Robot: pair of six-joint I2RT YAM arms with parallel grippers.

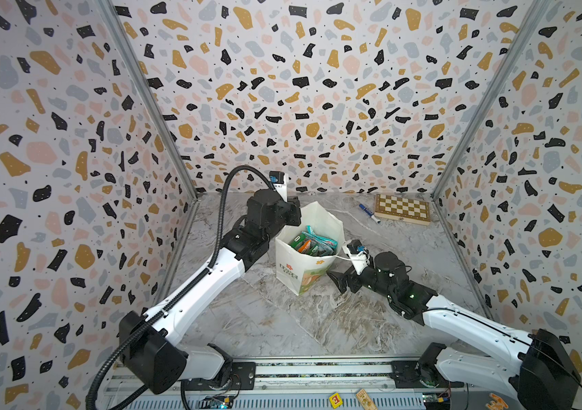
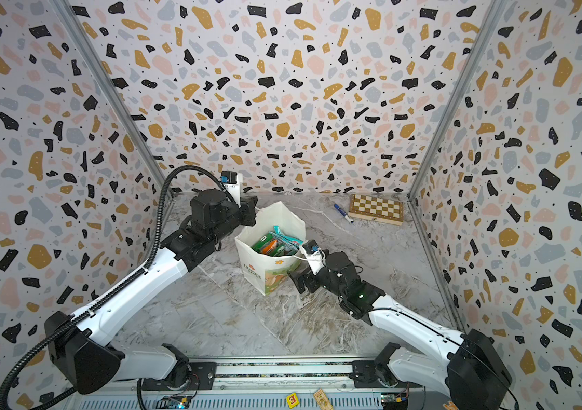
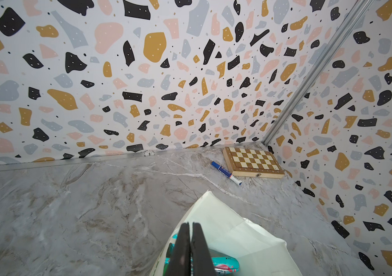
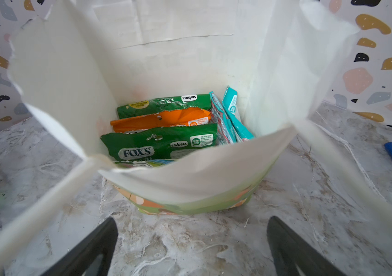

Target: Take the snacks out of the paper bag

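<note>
The white paper bag [image 1: 291,273] stands on the table, its mouth open. In the right wrist view, green snack packs [image 4: 161,142], an orange pack [image 4: 159,120] and teal packs [image 4: 232,112] lie inside it. At the bag's left rim is my left gripper, fingers together; whether thin paper lies between them cannot be made out. My right gripper stands open just in front of the bag with only table visible between its fingers. Blurred white strips [image 4: 48,207] run from the bag's front rim past the right wrist camera.
A chessboard box [image 1: 402,209] and a blue-and-white marker [image 1: 368,213] lie at the back right. The marble table [image 1: 304,328] is bare in front of the bag and to its left.
</note>
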